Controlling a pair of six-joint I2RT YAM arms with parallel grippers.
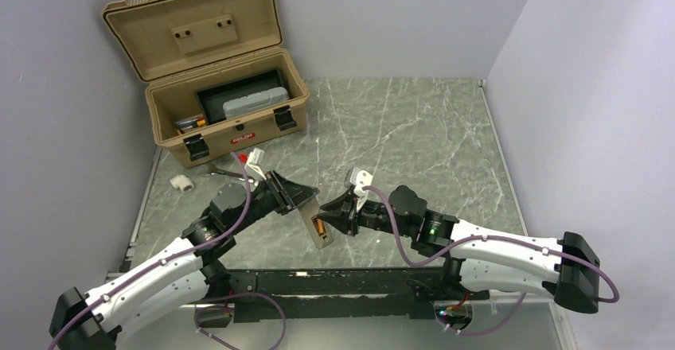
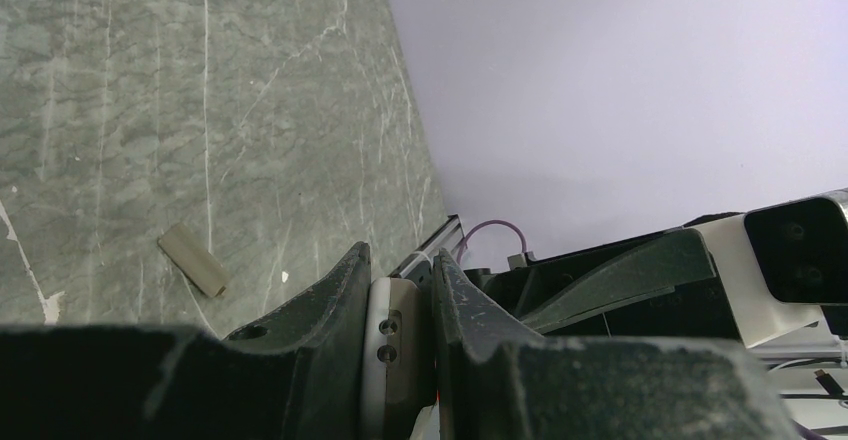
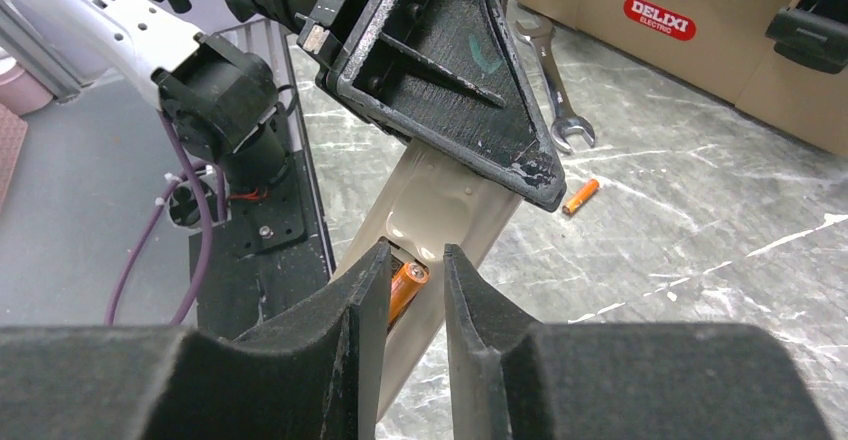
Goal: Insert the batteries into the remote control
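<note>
The grey-beige remote control (image 1: 311, 227) is held tilted by my left gripper (image 1: 298, 195), which is shut on its upper end. Its open compartment holds an orange battery (image 3: 406, 290), seen in the right wrist view. My right gripper is part open just over that compartment, its fingertips either side of the battery's upper end; nothing shows clamped between them. A second orange battery (image 3: 580, 196) lies loose on the marble table. A small beige flat piece (image 2: 193, 258), apparently the cover, lies on the table in the left wrist view.
An open tan toolbox (image 1: 229, 139) stands at the back left. A wrench (image 3: 568, 125) lies in front of it, and a white object (image 1: 181, 182) to the left. The back right of the table is clear. Walls bound the sides.
</note>
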